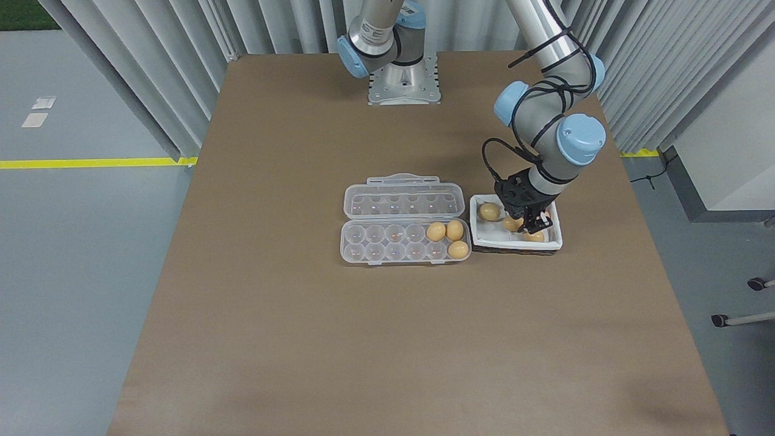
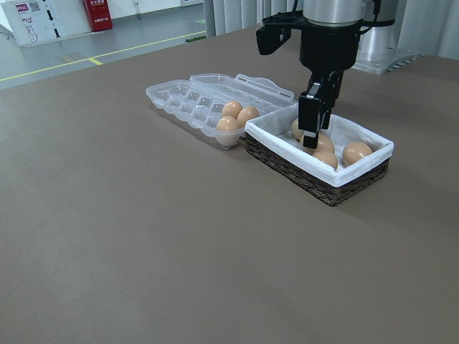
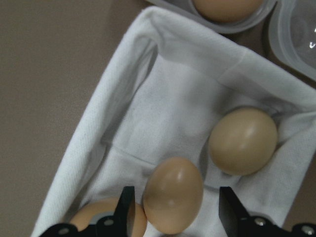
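Note:
My gripper is open above a white-lined wicker basket (image 2: 287, 161), its two fingers either side of a brown egg (image 3: 173, 190) lying on the cloth. A lighter egg (image 3: 243, 140) sits toward the corner, and another (image 3: 89, 216) lies beside the middle one, partly behind a finger. Left of the basket in the front view is an open clear plastic egg carton (image 1: 385, 243) with three eggs (image 1: 436, 231) at its right end and the other cups empty.
The brown table (image 1: 363, 327) is clear in front and to the left. My own arm (image 1: 370, 40) stands at the back edge on a metal base plate.

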